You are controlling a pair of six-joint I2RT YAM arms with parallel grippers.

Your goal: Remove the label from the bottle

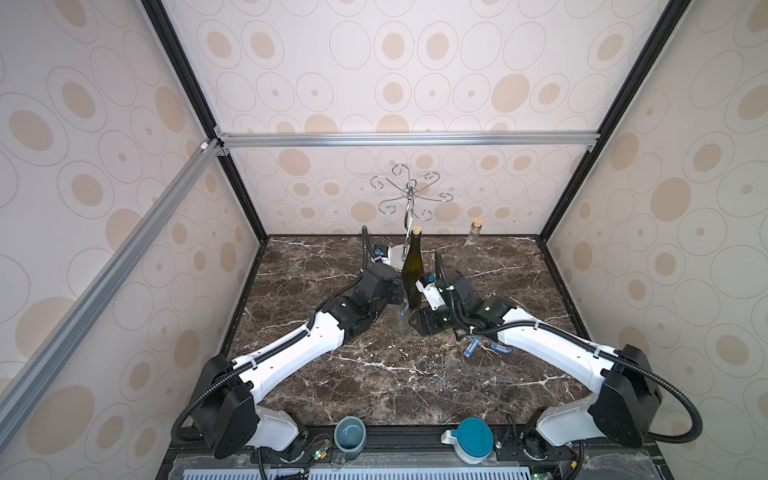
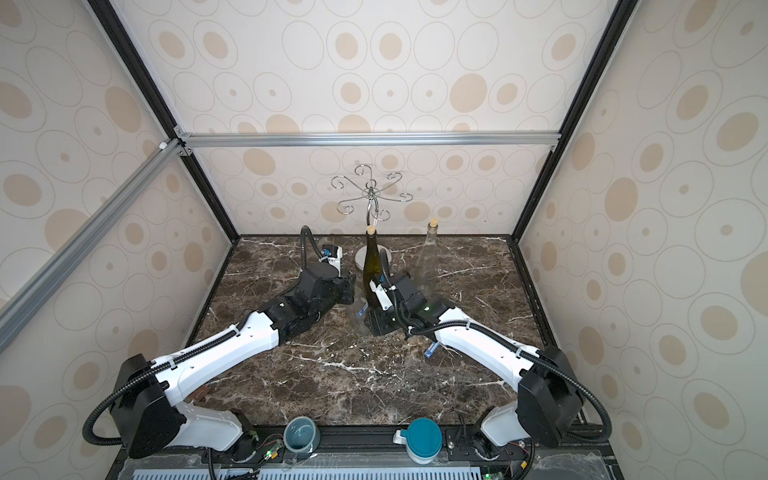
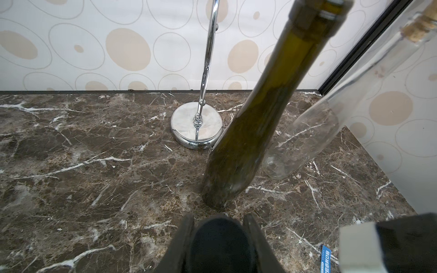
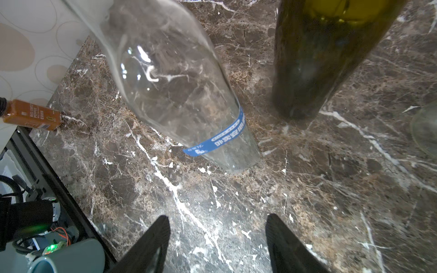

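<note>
A clear glass bottle leans at a tilt, its blue printed label wrapped round the lower part. My left gripper is at its top end; in the left wrist view those fingers are shut around a dark round shape, apparently the bottle's top. The right wrist view does not include that hold. My right gripper stands open, with only bare table visible between its fingers. The label lies beyond its fingertips in that view. From above, the right gripper is close to the bottle's lower part and partly covers it.
A dark green corked bottle stands just behind both grippers. Farther back are a clear corked bottle and a chrome stand. Two blue pieces lie right of centre. Open table spreads out in front.
</note>
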